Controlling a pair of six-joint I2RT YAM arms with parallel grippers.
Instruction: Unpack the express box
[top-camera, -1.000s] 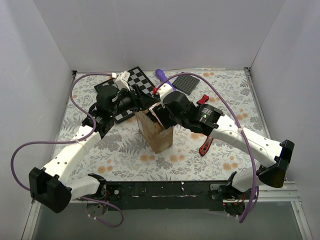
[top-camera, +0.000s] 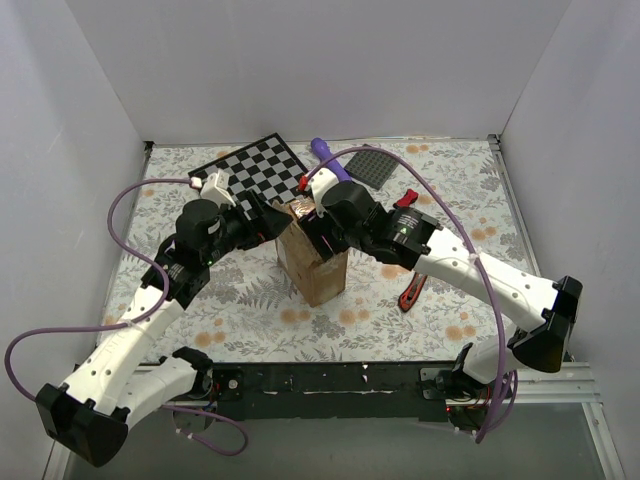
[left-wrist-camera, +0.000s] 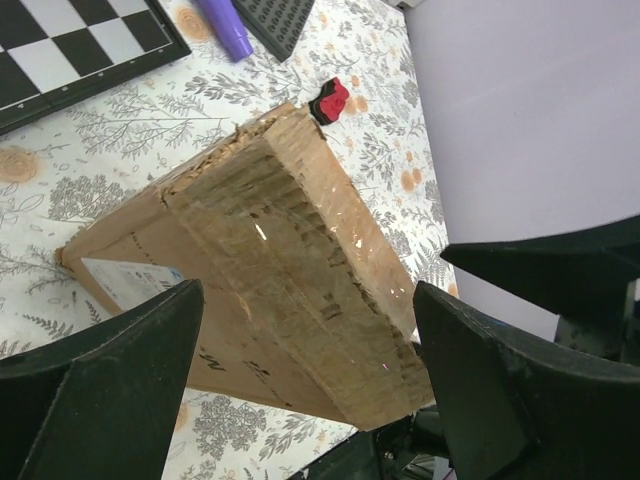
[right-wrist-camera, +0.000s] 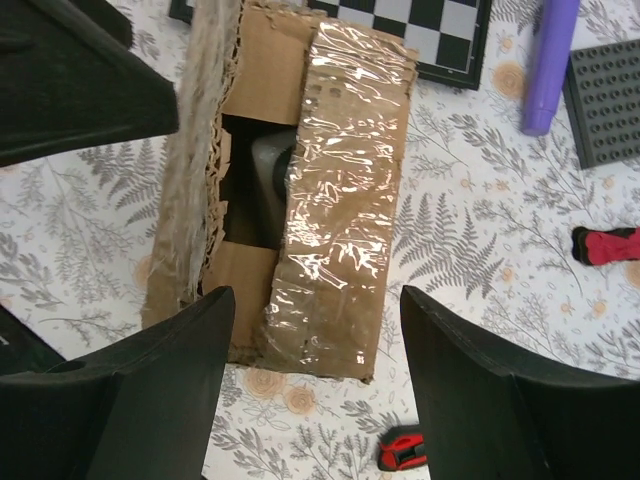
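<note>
A brown cardboard box (top-camera: 312, 270) stands in the middle of the table, partly hidden by both arms in the top view. From the right wrist view its top shows a gap between two tape-covered flaps, one raised at the left and the other flap (right-wrist-camera: 340, 190) at the right. Inside the gap a grey and black object (right-wrist-camera: 273, 165) is partly visible. My left gripper is open, its fingers apart on either side of the box's flap with a gap. Over the right flap, my right gripper is open too, holding nothing.
A checkered board (top-camera: 250, 165) and a purple stick (top-camera: 328, 158) lie behind the box, near a grey studded plate (top-camera: 371, 167). Red-and-black tools, including a cutter (top-camera: 412, 291), lie to the right. The table's front left is clear.
My left arm has moved back toward the left and front, its gripper shifting across the box top. The right gripper has barely moved.
</note>
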